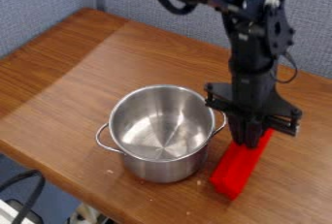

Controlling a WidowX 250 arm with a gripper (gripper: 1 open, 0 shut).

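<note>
A red elongated block (238,170) lies on the wooden table (91,82) just to the right of a steel pot (153,141) with two side handles. The black gripper (254,123) is over the rear end of the red block, its fingers low at that end. Whether it holds the block cannot be seen clearly, as the wrist hides the fingertips.
The table is clear behind and left of the pot and to the right of the block. Grey padded walls stand along the back. Black cables lie beyond the table's front left edge.
</note>
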